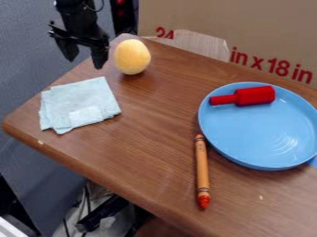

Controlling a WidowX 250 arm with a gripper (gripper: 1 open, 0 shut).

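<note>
The black gripper (81, 48) hangs at the top left over the table's back left edge, its two fingers spread apart with nothing visible between them. To its right on the wooden table stands a yellow egg-shaped object (133, 56). A folded pale blue cloth (78, 105) lies on the left part of the table. A blue plate (257, 139) on the right holds a red cylinder with a short handle (251, 96). An orange crayon (202, 169) lies left of the plate, near the front.
A cardboard box (247, 32) stands behind the table (136, 157). The middle of the table is bare. The table's left edge drops to a grey area.
</note>
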